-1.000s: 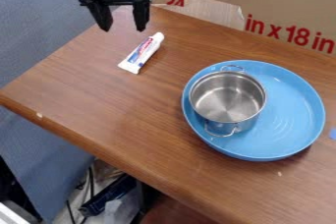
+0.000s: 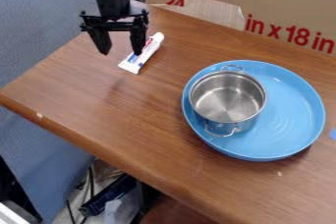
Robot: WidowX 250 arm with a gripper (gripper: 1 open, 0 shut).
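Observation:
My black gripper point(image 2: 121, 44) hangs at the upper left over the table, fingers pointing down and apart, nothing between them. Just to its right and below lies a white toothpaste-like tube point(image 2: 141, 53) with a blue and red label, on the bare wood. On the right, a steel pot point(image 2: 227, 100) with handles sits on a blue plate point(image 2: 294, 124).
The wooden table point(image 2: 118, 120) has free room in its left and front parts; its left edge drops to clutter below. A cardboard box point(image 2: 269, 12) with red printing stands along the back. A small blue piece point(image 2: 332, 134) is at the right edge.
My gripper has moved downward, closer to the table and the tube. The tube, pot and plate are unmoved.

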